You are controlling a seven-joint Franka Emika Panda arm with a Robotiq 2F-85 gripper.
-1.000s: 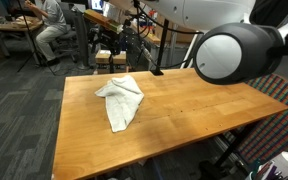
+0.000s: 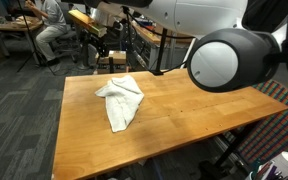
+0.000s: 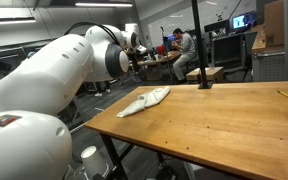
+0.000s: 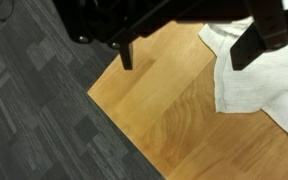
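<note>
A white cloth (image 2: 122, 98) lies crumpled on the wooden table (image 2: 174, 115), with one end spread toward the front. From the second exterior side the same cloth (image 3: 144, 101) rests near the table's left edge. In the wrist view the cloth (image 4: 252, 78) fills the upper right, partly covered by a finger. My gripper stands open above the table's edge, its fingers wide apart and nothing between them. One dark finger overlaps the cloth in that view; the other is seen against bare wood.
Grey carpet (image 4: 49, 110) lies beyond the table's edge. Most of the tabletop right of the cloth is bare. A black post (image 3: 203, 45) rises at the table's far edge. A seated person (image 2: 56, 28) is in the background.
In exterior view 1 the arm has shifted a little, its wrist end now slightly lower and to the left. The cloth has stayed where it was.
</note>
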